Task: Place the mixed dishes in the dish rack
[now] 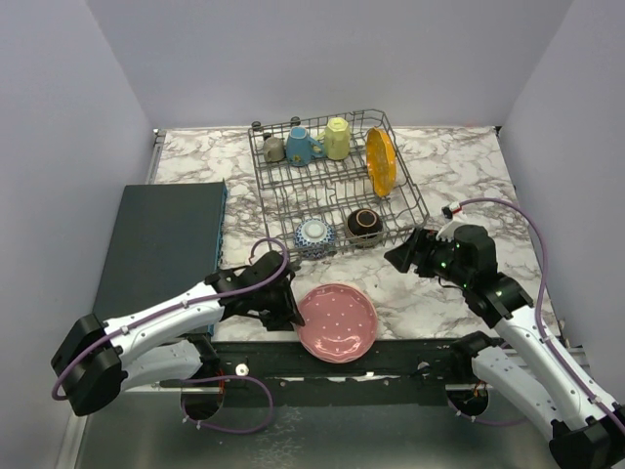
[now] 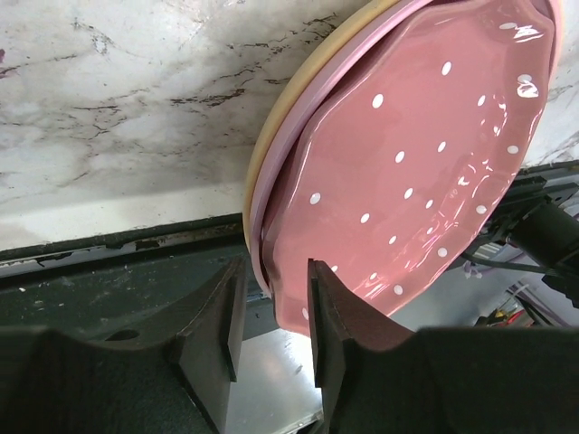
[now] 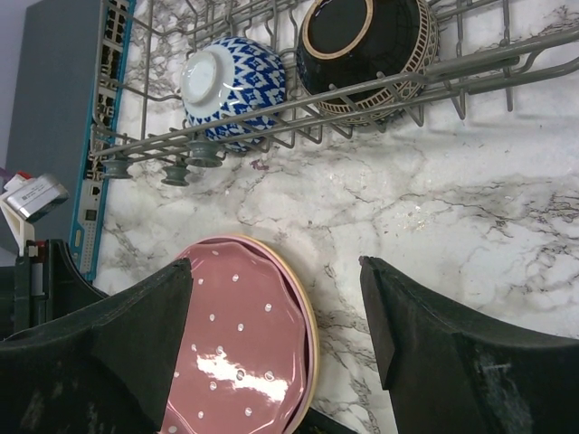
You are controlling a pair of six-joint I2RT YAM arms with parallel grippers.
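A pink dotted plate rests at the counter's front, apparently nested on another plate whose tan rim shows beneath it. At its left edge is my left gripper. In the left wrist view the left fingers are part open, and the plates' near rim shows in the gap; contact is not clear. My right gripper stands open and empty above the counter, right of the plates and in front of the wire dish rack. Its front holds a blue-white bowl and a black bowl, both upside down.
Along the rack's back stand a grey cup, a blue mug and a yellow-green mug. An orange plate is upright at right. A dark flat panel lies left. Counter right of the rack is clear.
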